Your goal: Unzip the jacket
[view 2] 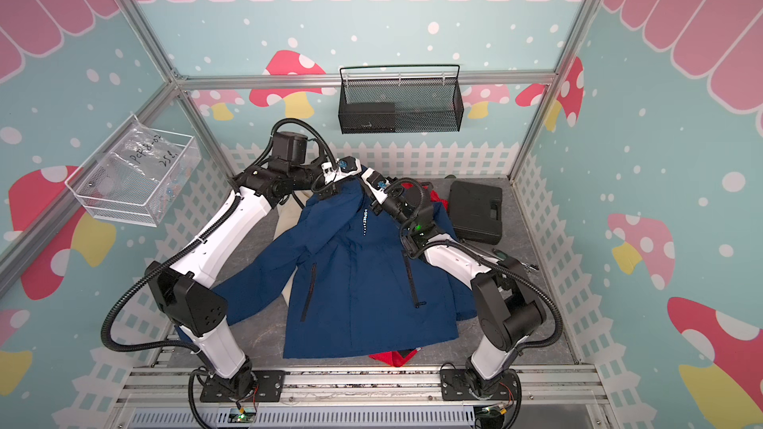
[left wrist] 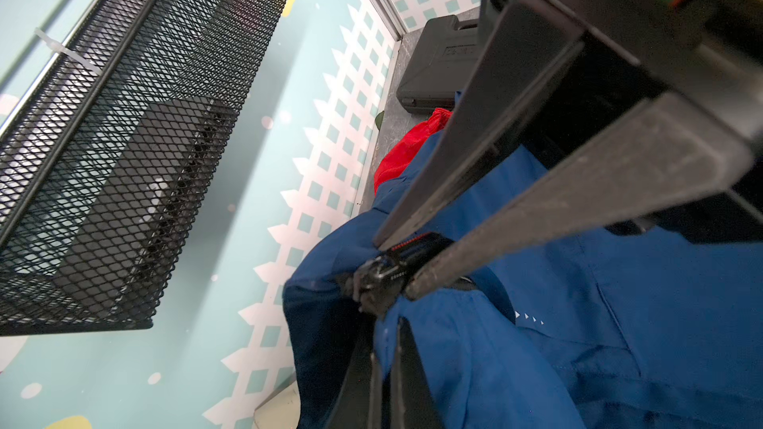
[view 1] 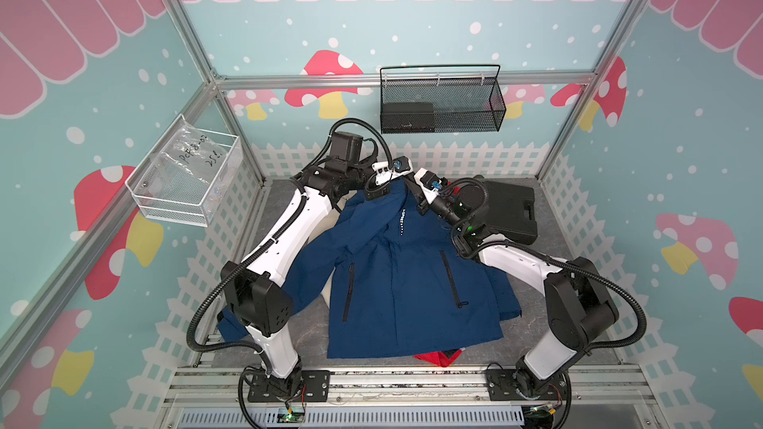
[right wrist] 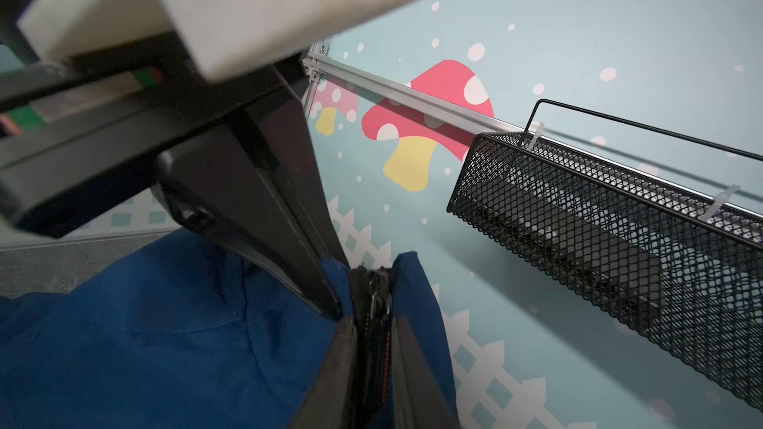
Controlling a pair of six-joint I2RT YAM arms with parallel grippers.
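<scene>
The blue jacket point(view 1: 397, 286) lies front up, its collar raised at the far end. In the left wrist view, my left gripper is shut, a thin fold of blue collar cloth between its fingertips. A black zipper slider point(left wrist: 383, 278) sits at the collar top just beyond them. Coming in from the right, the two fingers point(left wrist: 492, 131) of my right gripper stand apart on either side of the slider. In the right wrist view, that right gripper is part open around the zipper point(right wrist: 373, 294), whose teeth run down between the fingers.
Behind the jacket, a black mesh basket point(view 1: 442, 103) hangs on the back wall. A black case point(view 1: 508, 210) lies to the right, close to my right arm. Red cloth point(view 1: 438, 357) shows under the jacket's hem. Bare table point(view 1: 230, 356) shows at the front left.
</scene>
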